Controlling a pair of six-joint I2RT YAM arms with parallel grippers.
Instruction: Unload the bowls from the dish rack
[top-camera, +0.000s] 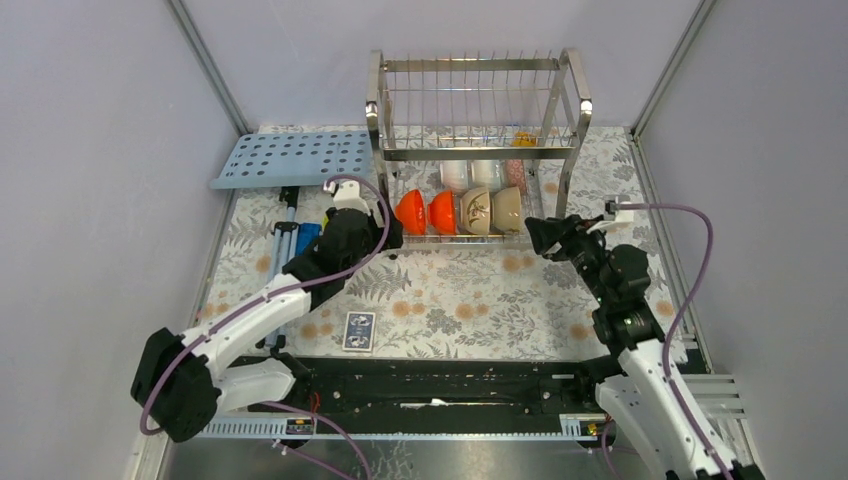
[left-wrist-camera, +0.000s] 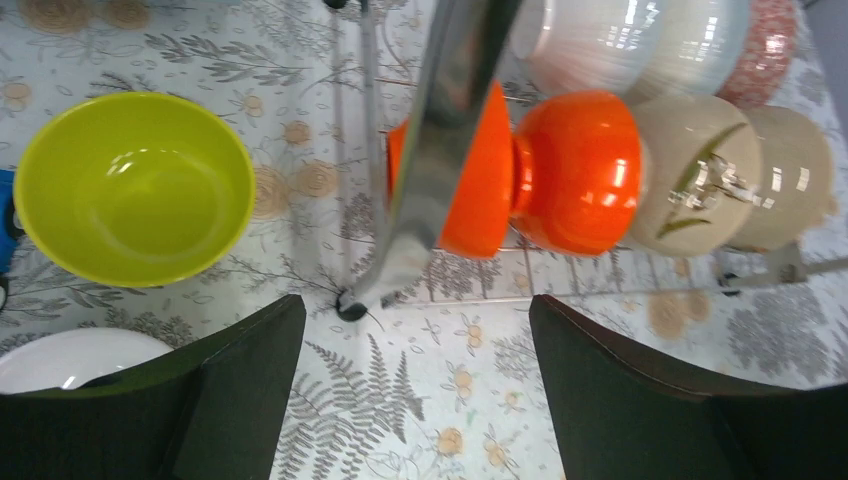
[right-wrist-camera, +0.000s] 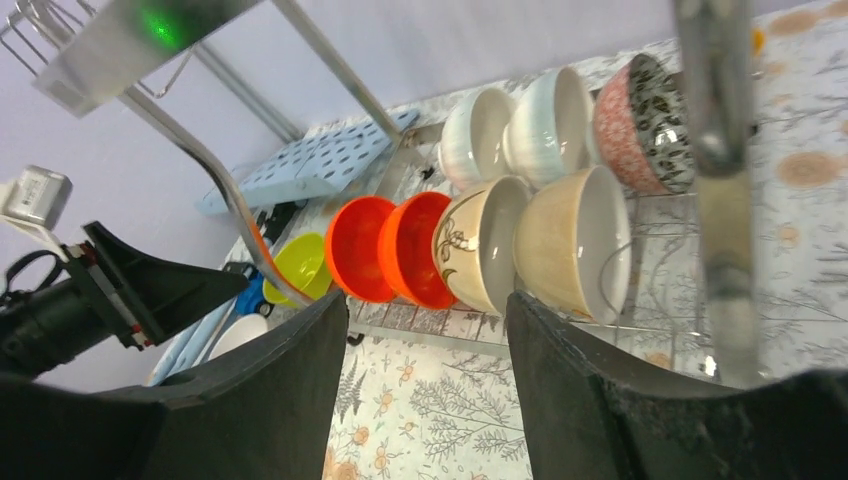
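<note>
Two orange bowls (top-camera: 411, 212), a cream bowl with a leaf pattern (top-camera: 476, 211) and a plain beige bowl (top-camera: 508, 211) stand on edge along the front of the metal dish rack (top-camera: 470, 154). Behind them in the right wrist view are two pale bowls (right-wrist-camera: 540, 130) and a red patterned bowl (right-wrist-camera: 640, 125). My left gripper hovers by the rack's front left post, its fingers (left-wrist-camera: 240, 380) apart and empty. At the rack's right front, near the beige bowl, my right gripper is open with nothing between its fingers.
Left of the rack a yellow-green bowl (left-wrist-camera: 135, 190) and a white dish (left-wrist-camera: 75, 358) rest on the table. A blue perforated shelf (top-camera: 295, 158) stands at the back left. A card box (top-camera: 359, 331) lies near the front; the middle table is clear.
</note>
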